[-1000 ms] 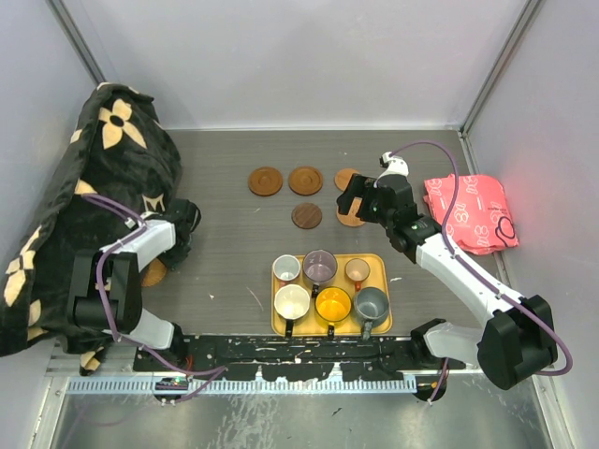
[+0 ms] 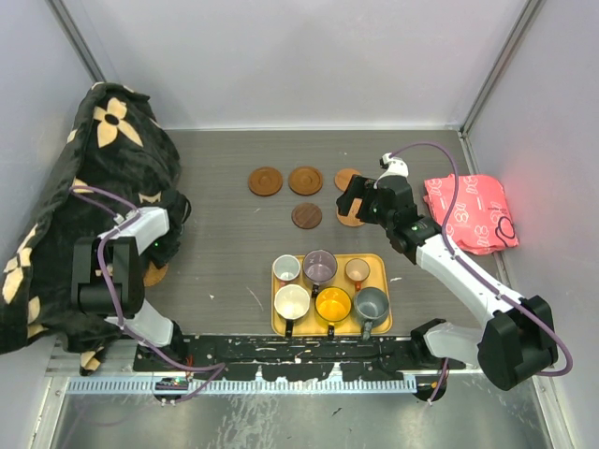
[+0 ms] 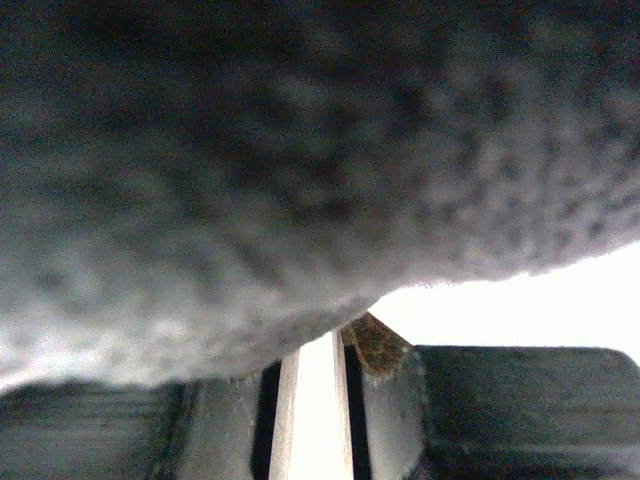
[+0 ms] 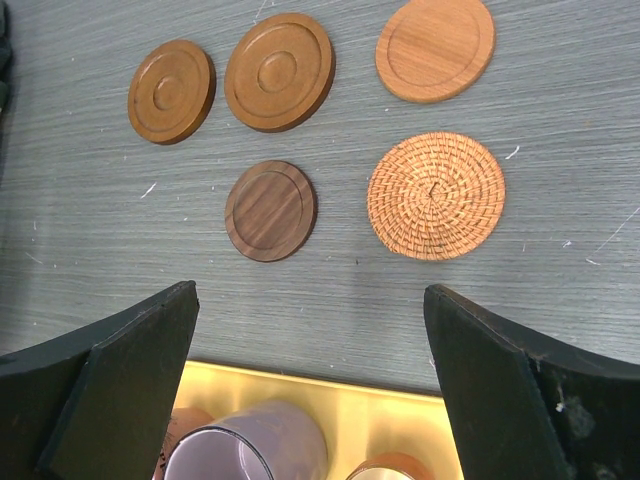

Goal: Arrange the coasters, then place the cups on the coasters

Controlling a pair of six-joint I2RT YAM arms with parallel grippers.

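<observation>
Several cups stand in the yellow tray, among them a white cup, a purple-grey cup and a yellow cup. Round coasters lie mid-table, among them a dark wooden coaster and a woven coaster. Another tan disc is partly hidden by my left arm. My left gripper is at the dark blanket on the left. In the left wrist view its fingers are close together around a pale strip, unclear what. Above the coasters' side my right gripper stands open and empty.
A dark flowered blanket is heaped along the left wall and fills much of the left wrist view. A folded red cloth lies at the right. The yellow tray's rim is near the front. Table between blanket and coasters is bare.
My left arm and gripper have shifted slightly left, toward the blanket. The right arm, cups and mid-table coasters stay in place.
</observation>
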